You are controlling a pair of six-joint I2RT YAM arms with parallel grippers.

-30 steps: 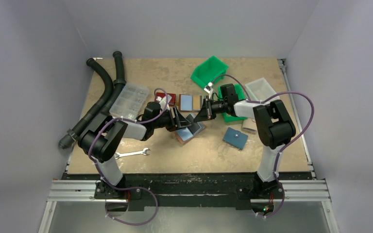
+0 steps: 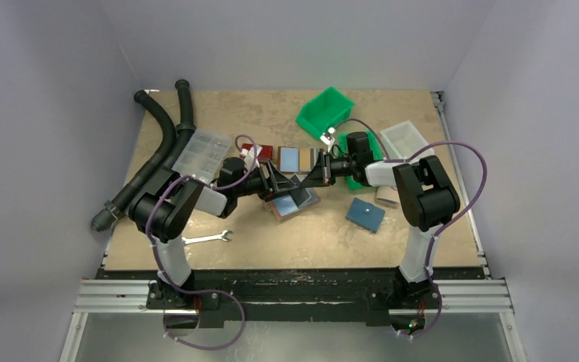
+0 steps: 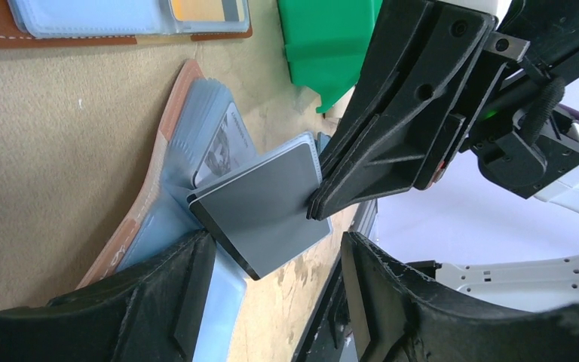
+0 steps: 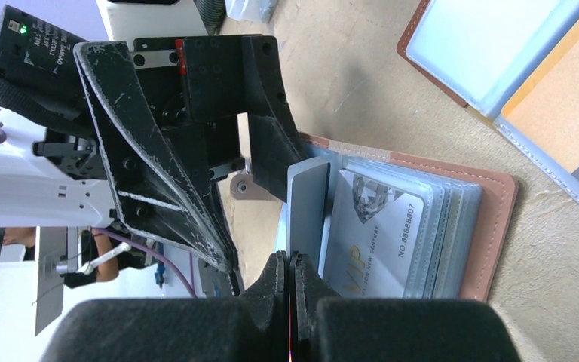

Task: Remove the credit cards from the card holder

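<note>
The open card holder (image 2: 286,207) lies mid-table, its sleeves and a VIP card (image 4: 373,234) showing in the right wrist view. A dark card (image 3: 256,211) stands tilted out of the sleeves. My left gripper is open, its fingers either side of that card's near end, not visibly closed on it. My right gripper is shut at the card's edge; in the left wrist view its fingertips touch the card's far side. Whether the card's edge is held between them is unclear.
A second open holder (image 2: 289,159) and a red one (image 2: 264,151) lie behind. Green bins (image 2: 324,113), a white tray (image 2: 403,139) and a blue wallet (image 2: 365,215) are right; pipes (image 2: 185,124) and a wrench (image 2: 211,237) are left. The front middle is clear.
In the top view my left arm has shifted slightly. My right arm is nearly unchanged.
</note>
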